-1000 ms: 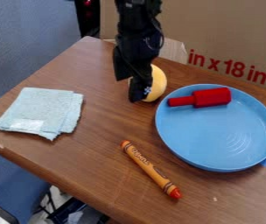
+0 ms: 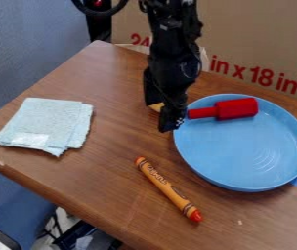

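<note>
The black gripper (image 2: 166, 104) hangs at top centre, its tips low beside the left rim of the blue plate (image 2: 242, 156). Behind it a yellow object (image 2: 156, 105) is mostly hidden; whether the fingers touch it I cannot tell. A red rolling pin (image 2: 233, 108) lies on the plate's upper part. An orange crayon (image 2: 168, 187) lies diagonally at lower centre. A folded pale-blue cloth (image 2: 46, 126) lies on the left of the wooden table (image 2: 102, 186).
A cardboard box (image 2: 262, 39) stands along the back. The table's left edge borders a blue-grey surface (image 2: 21, 49). Bare table lies between cloth and gripper, and around the crayon.
The gripper has shifted right, toward the plate, and now covers most of the yellow object that was visible earlier. Cloth, plate, rolling pin and crayon are unchanged.
</note>
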